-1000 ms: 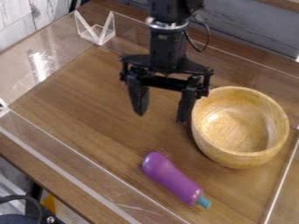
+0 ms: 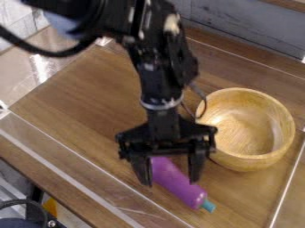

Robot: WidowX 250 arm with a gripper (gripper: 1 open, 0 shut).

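Observation:
My black gripper (image 2: pixel 169 164) is low over the table in the middle of the view, open, its fingers around the upper end of a purple tube (image 2: pixel 181 189) with a teal cap. The tube lies on the wooden table, angled toward the lower right. Its upper end is partly hidden by the gripper.
A light yellow bowl (image 2: pixel 267 129) stands just right of the gripper. The wooden table (image 2: pixel 71 107) is clear to the left. A wall runs along the back, and a cable shows at the lower left.
My gripper has come down and toward the front, from above the middle of the table to the purple tube. The tube and bowl look unmoved.

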